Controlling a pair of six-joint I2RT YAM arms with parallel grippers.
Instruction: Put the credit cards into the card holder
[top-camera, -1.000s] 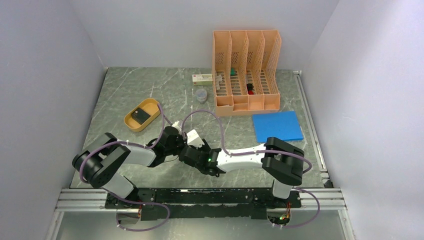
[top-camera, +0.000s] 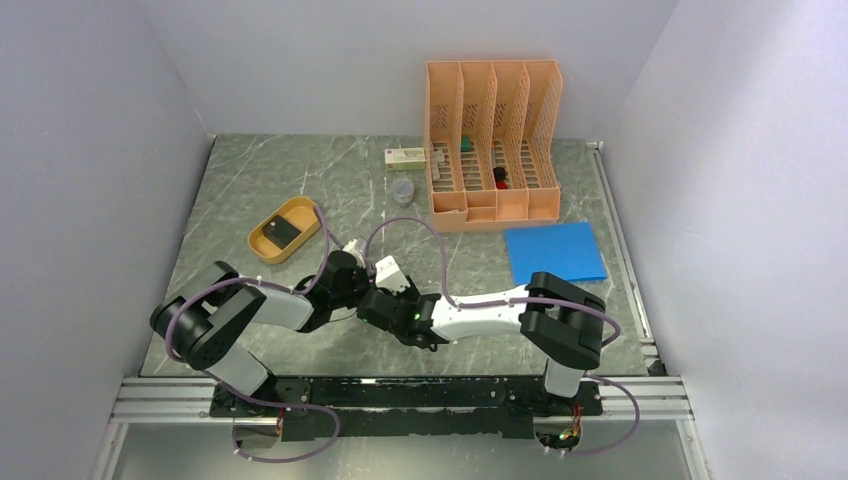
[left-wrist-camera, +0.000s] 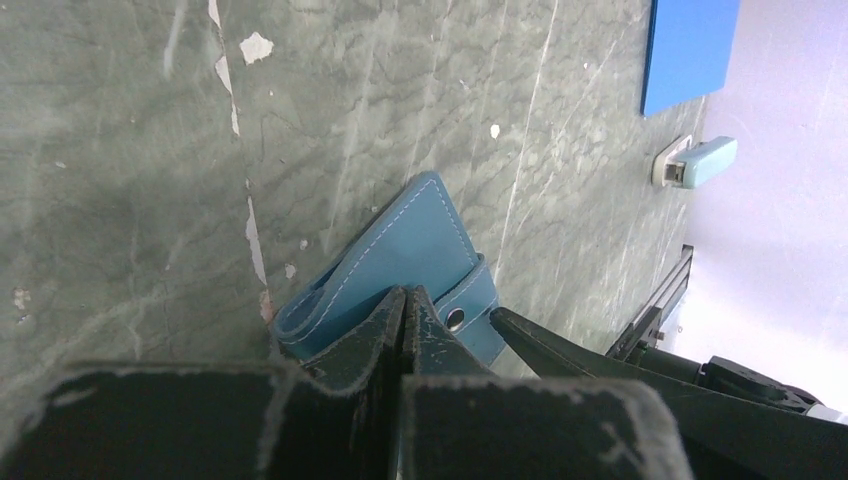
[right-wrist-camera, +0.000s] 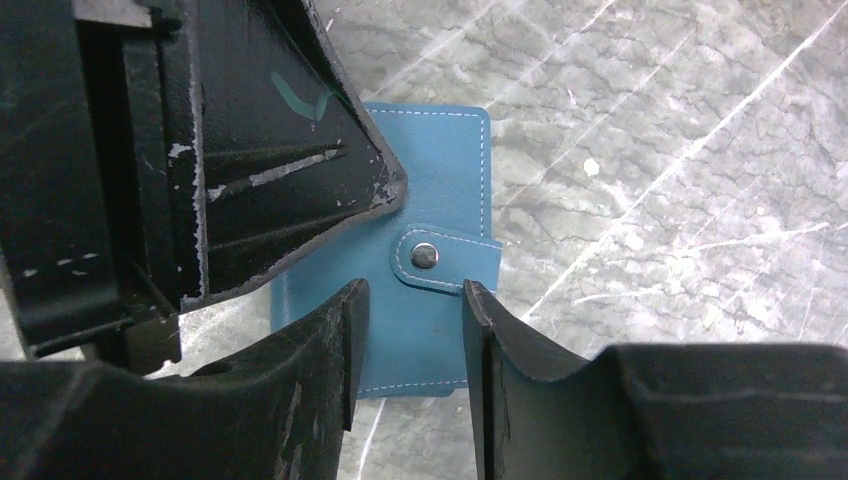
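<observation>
A blue leather card holder (left-wrist-camera: 410, 235) with white stitching and a snap strap lies on the marble table, one edge curled up. My left gripper is shut on the card holder; its fingertips meet over the leather, and the exact contact is hidden. In the right wrist view, a dark finger of the left gripper covers the upper left of the card holder (right-wrist-camera: 440, 170). My right gripper is open above the holder, its fingers on either side of the strap's lower end, nothing held. From above, the arms hide the holder. No credit card can be made out.
A yellow tray (top-camera: 301, 207) with a dark flat item (top-camera: 281, 232) stands at the left. At the back are an orange rack (top-camera: 496, 207), a small box (top-camera: 404, 159) and a clear cup (top-camera: 402, 191). A blue board (top-camera: 555, 251) lies right. Both grippers are very close together.
The right arm has shifted very slightly, and the left elbow sits a little further right. Tray, rack and board have not moved.
</observation>
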